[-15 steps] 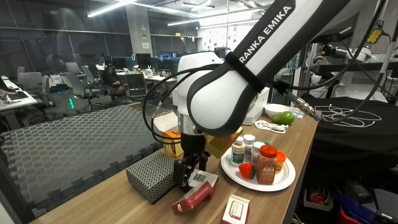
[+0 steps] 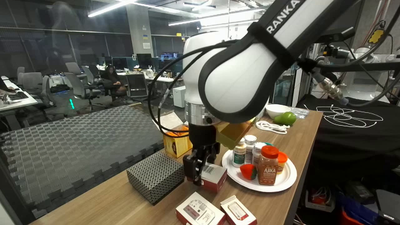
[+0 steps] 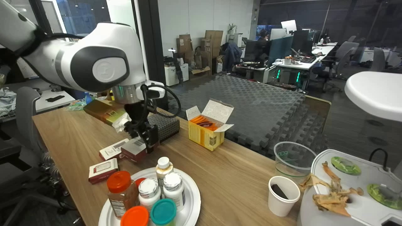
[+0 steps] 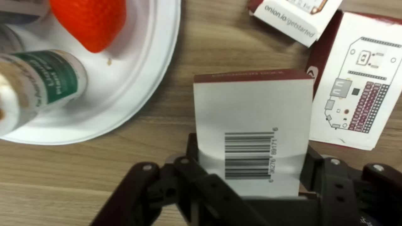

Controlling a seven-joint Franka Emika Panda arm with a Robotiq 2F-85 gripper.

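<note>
My gripper is shut on a white and dark red box (image 4: 253,109) with a barcode on its upper face, one finger on each side. In exterior view 1 this barcode box (image 2: 214,175) is beside the patterned dark box; whether its underside touches the table cannot be told. Two more white and red boxes lie close by: a larger one with a circuit-board drawing (image 4: 354,86) and a smaller one (image 4: 297,17) marked "onion.io/getstarted". The far finger is partly hidden by the arm in exterior view 2.
A white plate (image 2: 287,180) carries several bottles, a jar with an orange lid (image 2: 268,165) and a red strawberry shape (image 2: 247,171). A dark patterned box (image 2: 155,174) and an open yellow box (image 3: 203,135) stand along the far edge. Bare wood lies right of the yellow box in exterior view 2.
My gripper has risen and shifted right in exterior view 1 with the barcode box. The circuit-board box, tilted against it before, now lies flat, and the smaller box has turned.
</note>
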